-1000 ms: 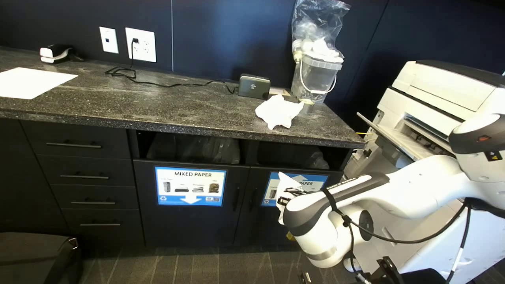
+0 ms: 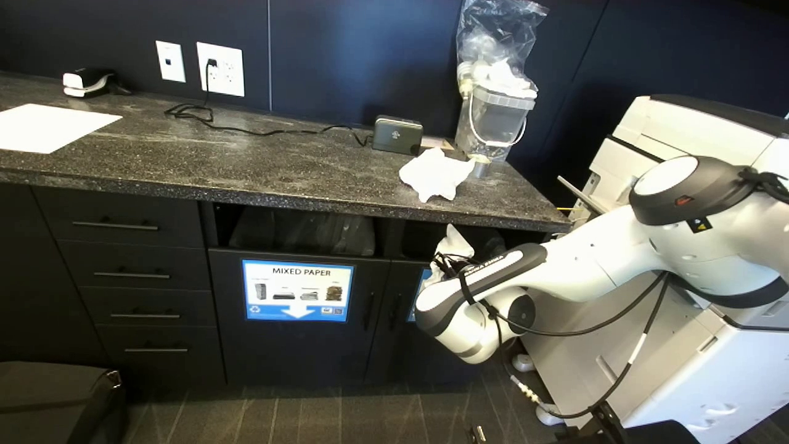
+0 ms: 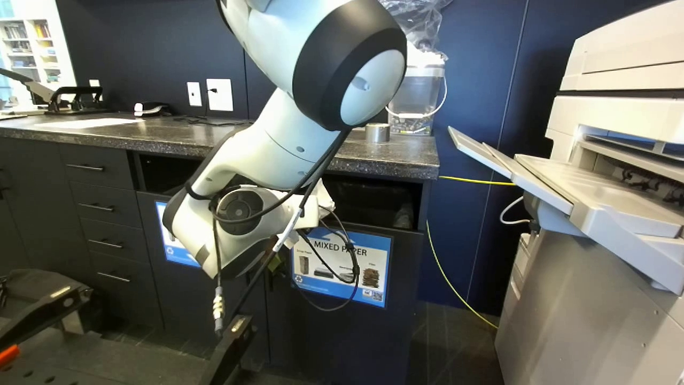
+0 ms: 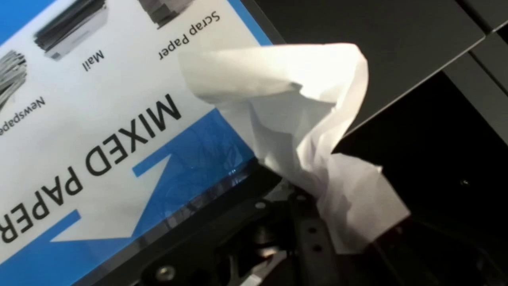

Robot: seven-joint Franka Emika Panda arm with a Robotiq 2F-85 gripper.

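Note:
A crumpled white paper (image 4: 304,109) is pinched in my gripper, which is shut on it; loose folds stick out past the fingers in the wrist view. Beyond it are the blue and white MIXED PAPER sign (image 4: 119,138) and, to the right, a dark bin opening (image 4: 428,152). From the first exterior view, the held paper (image 2: 456,243) shows just under the counter's front edge, before the right-hand opening. My arm hides most of that cabinet's sign there. A second crumpled paper (image 2: 436,174) lies on the counter above.
The dark counter (image 2: 296,166) overhangs the bin openings, its front edge close above the gripper. A clear bucket (image 2: 494,118), a small black box (image 2: 397,136) and a tape roll (image 3: 378,132) stand on it. A printer (image 2: 651,355) stands right of the cabinet.
My arm and gripper have risen and shifted left with the paper, from in front of the right sign up to the opening's height. The paper on the counter has not moved.

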